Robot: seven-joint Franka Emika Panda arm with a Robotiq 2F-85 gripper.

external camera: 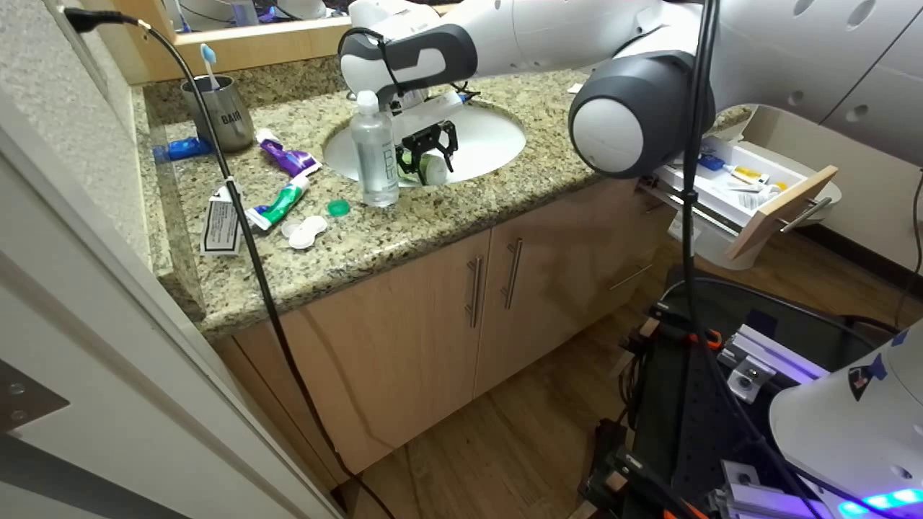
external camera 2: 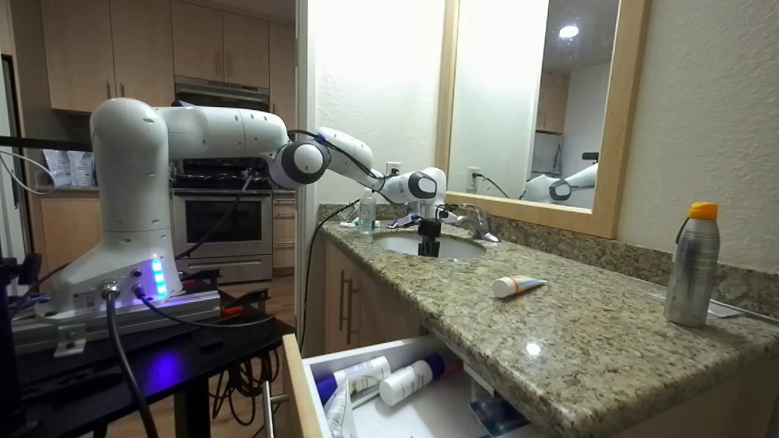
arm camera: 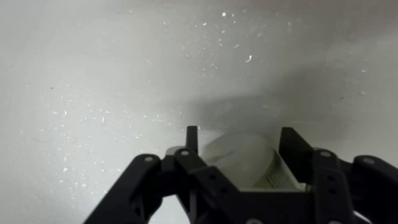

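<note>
Inside the white sink (external camera: 493, 138) lies a small container with a white rounded end (arm camera: 242, 155) and a pale green, printed side. My gripper (external camera: 425, 160) is down in the sink around it, one black finger on each side. In the wrist view the gripper is part open, the container's white end between its fingers. A gap shows beside the left finger (arm camera: 192, 140); whether the right finger (arm camera: 293, 149) touches the container, I cannot tell. The rest of the container is hidden behind the gripper.
A clear bottle (external camera: 374, 151) stands on the sink's near rim, close to my gripper. Toothpaste tubes (external camera: 283, 200), a green cap (external camera: 338, 207) and a metal cup (external camera: 218, 112) occupy the counter's left. A faucet (external camera 2: 478, 220) rises behind the sink. The drawer (external camera 2: 409, 365) is pulled out.
</note>
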